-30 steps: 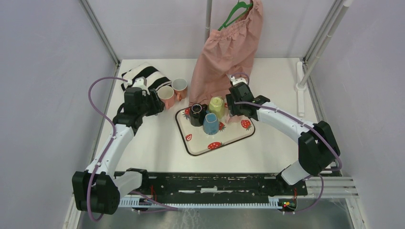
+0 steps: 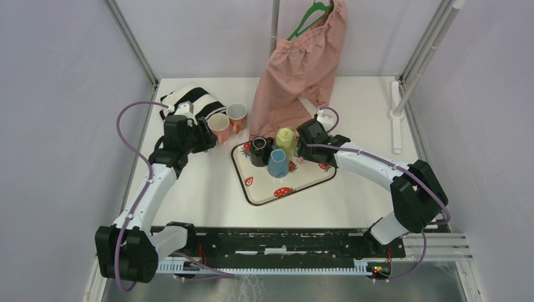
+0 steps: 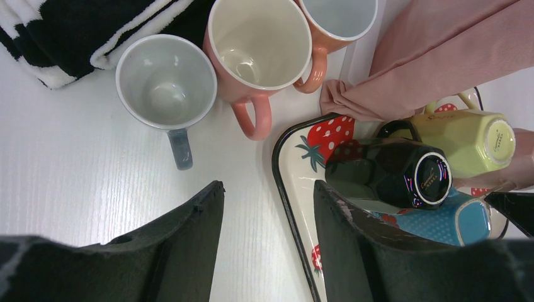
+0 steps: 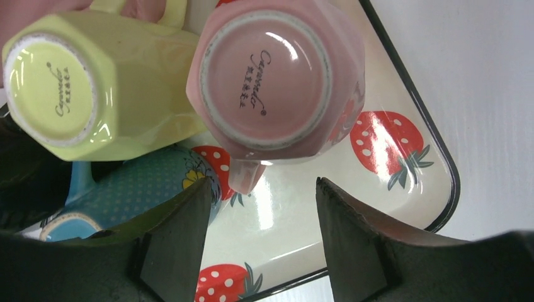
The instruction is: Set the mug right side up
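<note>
A pink mug [image 4: 267, 82] stands upside down at the tray's right end, its base facing up in the right wrist view. Its handle [image 4: 244, 176] points toward the gap between my right fingers. My right gripper is open, over the mug's handle side, with no sign of contact. From the top, that gripper mostly covers the pink mug. The strawberry tray [image 2: 264, 195] also bears a yellow-green mug [image 2: 285, 139], a black mug [image 2: 259, 153] and a blue mug [image 2: 278, 165], all bottom up. My left gripper hangs open and empty near the upright mugs.
Two upright orange-pink mugs [image 3: 252, 44] and an upright grey mug [image 3: 165, 82] stand at the left, beside a striped towel [image 2: 192, 97]. Pink trousers [image 2: 296, 75] hang down to the tray's back edge. The front of the table is clear.
My right gripper has shifted about and turned over the pink mug, now lying slightly nearer the front than a second ago. My left arm and the mugs look unmoved.
</note>
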